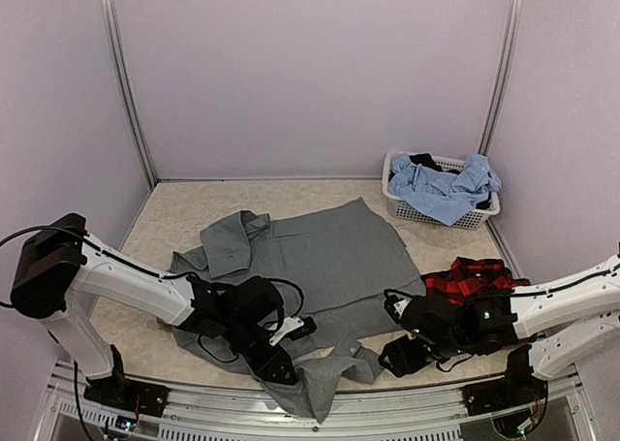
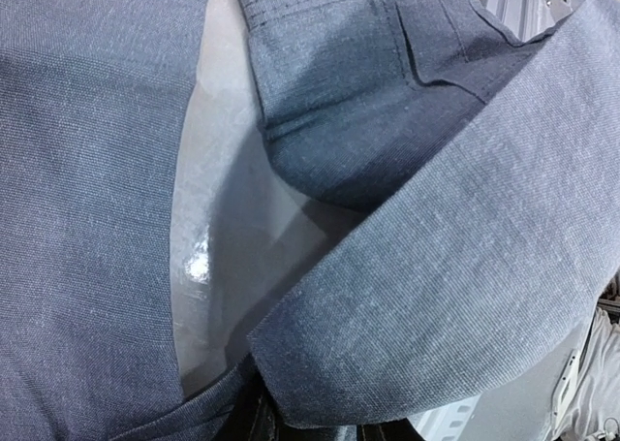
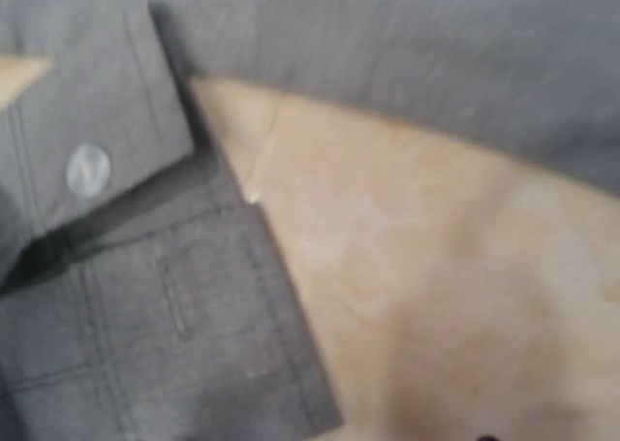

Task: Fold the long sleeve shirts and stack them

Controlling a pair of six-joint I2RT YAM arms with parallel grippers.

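A grey long sleeve shirt (image 1: 334, 252) lies spread over the table, one sleeve folded in at its upper left. My left gripper (image 1: 286, 375) is shut on the grey cloth near the front edge; in the left wrist view a broad fold (image 2: 436, 267) covers much of its fingers. The near sleeve (image 1: 325, 378) runs right from there, partly draped over the edge. Just right of its cuff (image 1: 363, 359) stands my open right gripper (image 1: 389, 362). The right wrist view shows the buttoned cuff (image 3: 174, 334) flat on the table, nothing held.
A red and black checked shirt (image 1: 475, 278) lies folded at the right, partly behind the right arm. A white basket (image 1: 436, 208) with light blue and dark clothes stands at the back right. Bare table (image 1: 329, 191) shows along the back.
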